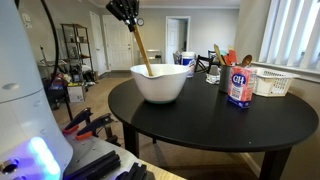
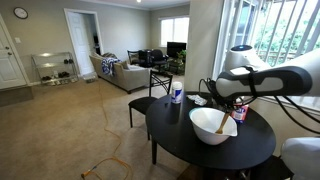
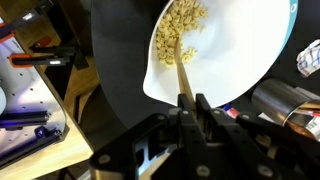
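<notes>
My gripper is shut on the handle of a wooden spoon (image 3: 182,75), above the white bowl (image 1: 160,87). In exterior view 1 the spoon (image 1: 142,50) slants down into the bowl, its lower end hidden behind the bowl's wall. In the wrist view the spoon's far end reaches tan, lumpy bits of food (image 3: 178,25) gathered on one side of the bowl's floor. The rest of the white inside (image 3: 235,50) is bare.
On the dark round table (image 1: 215,126) stand a red and blue carton (image 1: 240,87), a utensil holder (image 3: 285,100), a white basket (image 1: 272,82) and a white-and-blue tub (image 1: 187,59). Right of the bowl, the table's front is clear.
</notes>
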